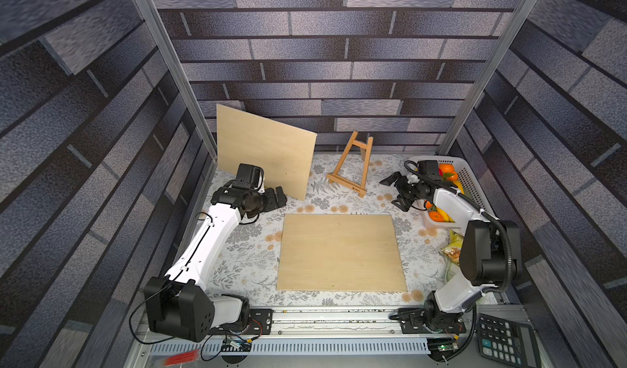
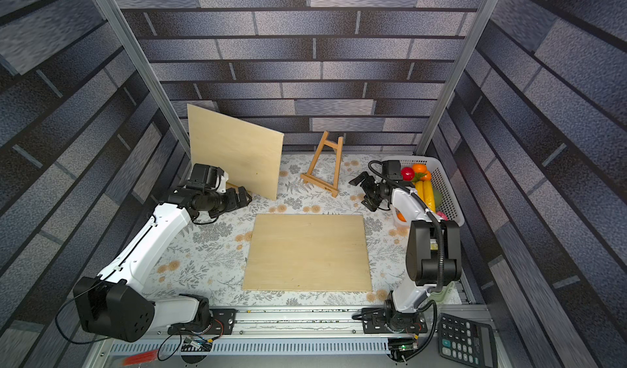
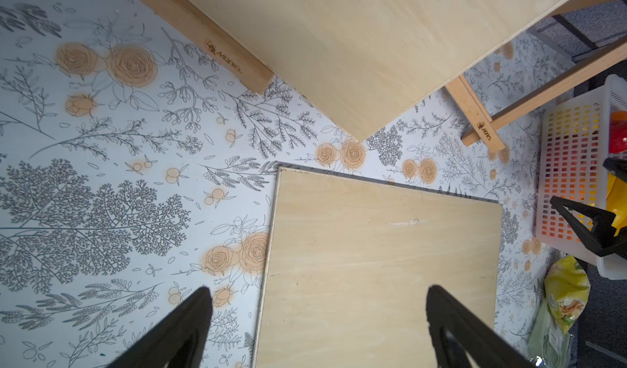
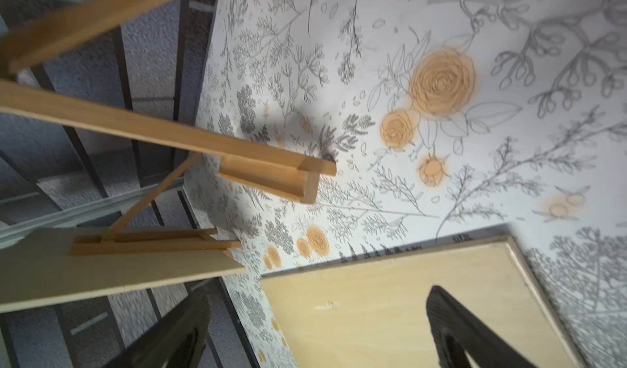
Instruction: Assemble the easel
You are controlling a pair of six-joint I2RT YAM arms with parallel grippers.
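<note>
At the back centre a small wooden easel [image 1: 350, 164] stands upright with nothing on its ledge. A second easel, its ledge [image 3: 215, 49] showing in the left wrist view, stands at the back left and bears a large plywood board [image 1: 267, 142] that hides most of it. Another plywood board [image 1: 341, 251] lies flat on the table's front middle. My left gripper [image 1: 282, 196] is open in front of the leaning board, clear of it. To the right of the bare easel hangs my right gripper [image 1: 392, 191], open and empty.
A white basket of fruit [image 2: 450, 185] stands at the right edge, beside my right arm. A yellow packet [image 3: 567, 288] lies in front of it. The patterned table [image 1: 245, 263] is free left of the flat board.
</note>
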